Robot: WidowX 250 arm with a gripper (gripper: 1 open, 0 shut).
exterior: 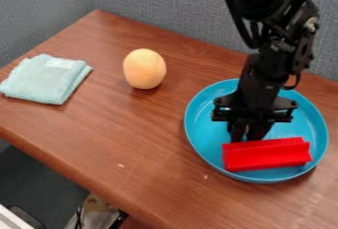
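Note:
A blue round plate (299, 119) sits on the right of the wooden table. On its front part lies a red block-like object (266, 154). The black gripper (246, 135) is lowered into the plate, its fingertips just behind the red object and partly hidden by it. Whether anything is between the fingers is hard to see; the fingers look close together.
An orange egg-shaped object (144, 68) stands at the back middle. A folded pale cloth (46, 79) lies at the left. The table (132, 154) is clear in the front middle. Grey partitions border the back.

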